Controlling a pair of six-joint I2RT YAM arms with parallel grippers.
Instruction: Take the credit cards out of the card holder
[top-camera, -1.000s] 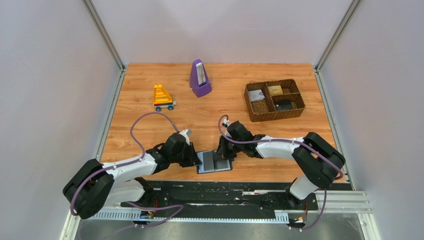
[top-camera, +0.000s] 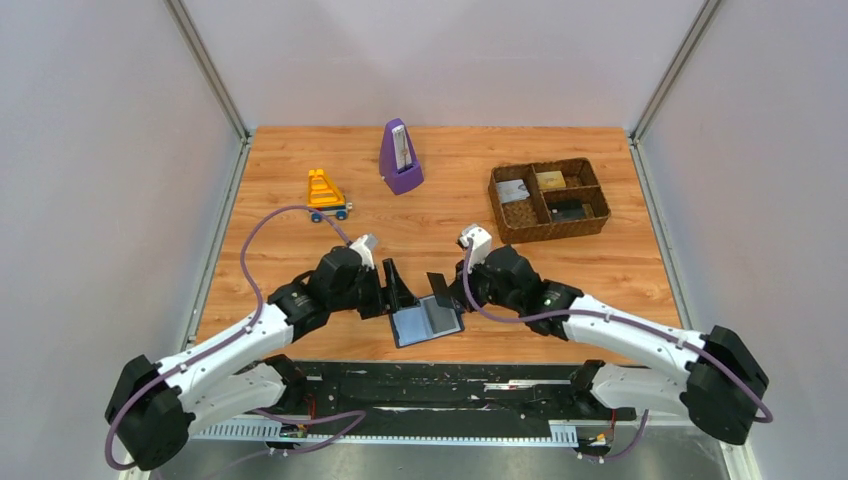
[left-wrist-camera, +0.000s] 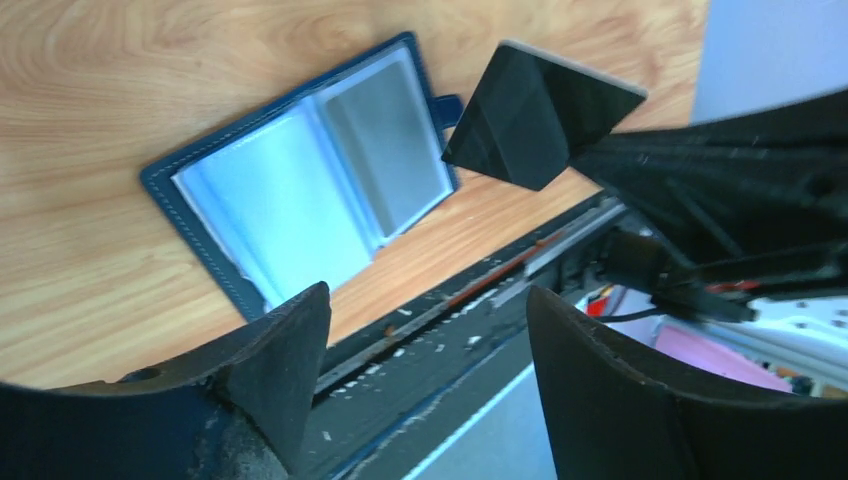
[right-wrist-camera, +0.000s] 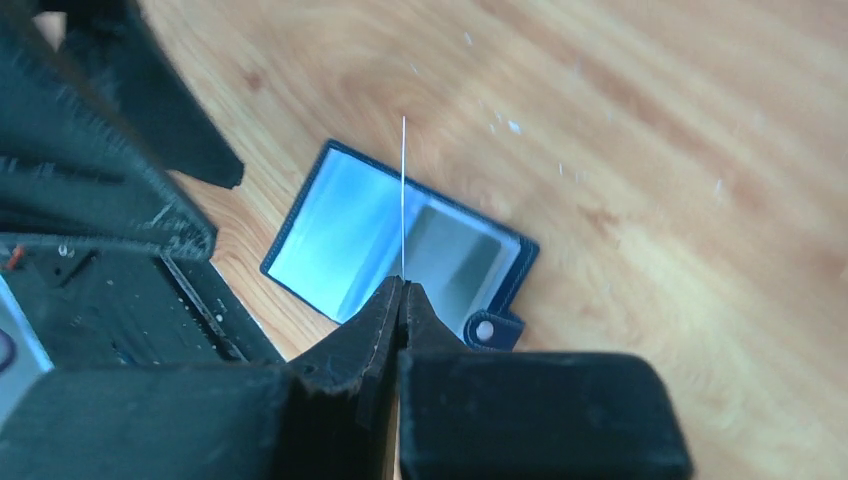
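Observation:
The card holder (top-camera: 415, 326) lies open on the table near the front edge, a blue sleeve (left-wrist-camera: 275, 210) on one side and a grey one (left-wrist-camera: 380, 140) on the other. Above it my right gripper is shut on a thin dark card, seen edge-on as a fine line in the right wrist view. My left gripper is part open over the holder, nothing visible between its fingers, facing the raised card.
A purple metronome (top-camera: 395, 175) and a yellow toy (top-camera: 325, 190) stand behind. A divided wicker basket (top-camera: 540, 225) sits at back right. Bare table surrounds the holder.
My right gripper has risen from the holder and moved right with the dark card. My left gripper has lifted away from the holder, its fingers now apart.

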